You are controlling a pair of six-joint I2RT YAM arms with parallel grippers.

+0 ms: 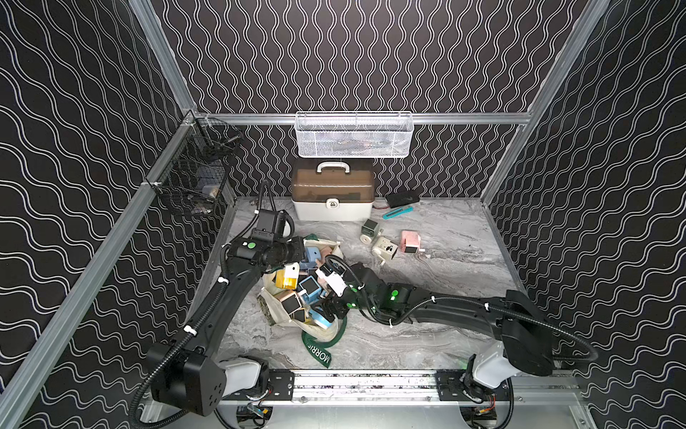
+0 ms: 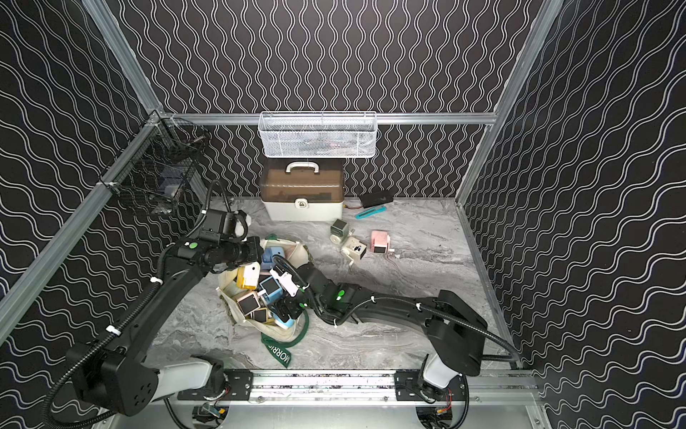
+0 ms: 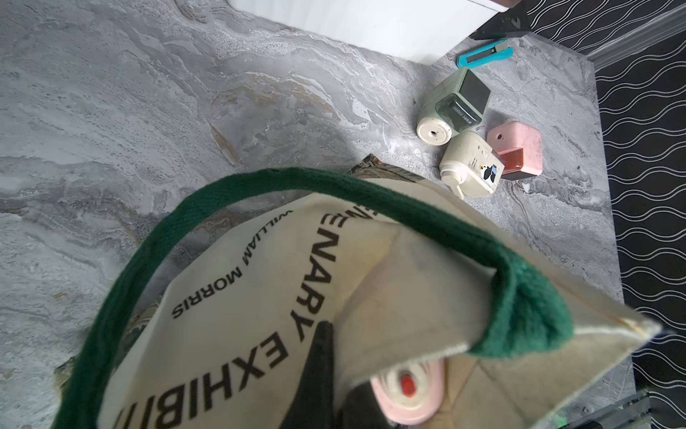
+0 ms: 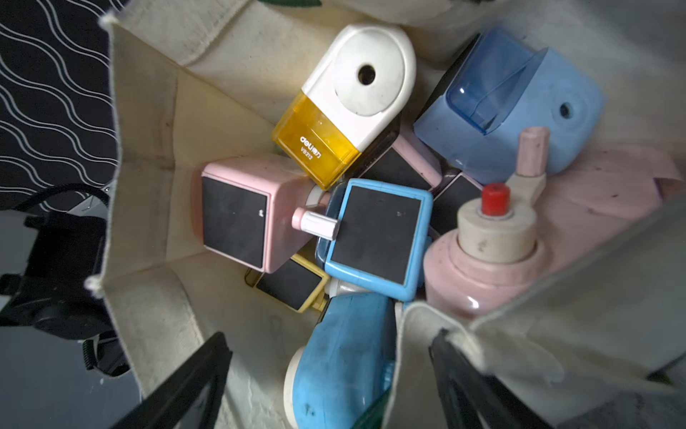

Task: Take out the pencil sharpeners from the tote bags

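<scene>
A cream tote bag (image 4: 150, 178) gapes wide, crowded with several pencil sharpeners. Inside are a white-and-yellow sharpener (image 4: 357, 100), a light blue one (image 4: 528, 100), a pink square one (image 4: 235, 214) and a blue one (image 4: 343, 364) near the bag's edge. My right gripper is open over that edge, the blue sharpener showing between its fingers and a bag fold beside the right finger. My left gripper is shut at the bag's far-left rim, apparently pinching the cloth; its tips are partly hidden. Outside stand green (image 3: 457, 103), cream (image 3: 471, 164) and pink (image 3: 518, 146) sharpeners.
A brown-lidded box (image 1: 333, 189) stands at the back beneath a white wire basket (image 1: 353, 136). A teal cutter (image 1: 397, 212) lies right of the box. Green straps (image 1: 336, 339) trail in front of the bag. The table's right side is clear.
</scene>
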